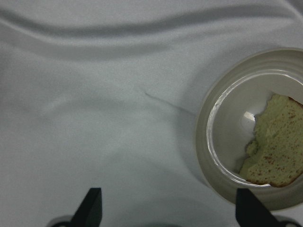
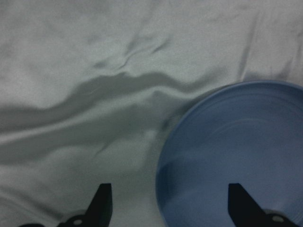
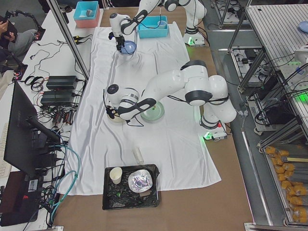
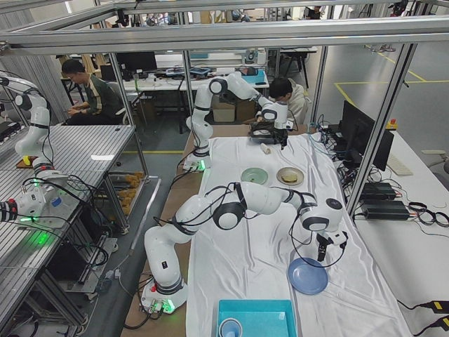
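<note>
A beige plate (image 4: 299,179) holds a yellowish bread piece (image 1: 277,142). My left gripper is open above the cloth beside this plate, its right finger over the plate's lower edge in the left wrist view. My right gripper is open over the left part of a blue plate (image 2: 236,151), nothing visible between its fingers but plate and cloth. A green plate (image 3: 155,113) lies next to the beige one, partly hidden by the left arm in the camera left view.
A black tray (image 3: 120,199) with a white cup (image 3: 115,174) and a foil-covered round item (image 3: 140,181) is at one end, a pale cylinder (image 3: 137,155) beside it. A turquoise bin (image 4: 273,319) with a cup stands at the other. Cloth between the plates is clear.
</note>
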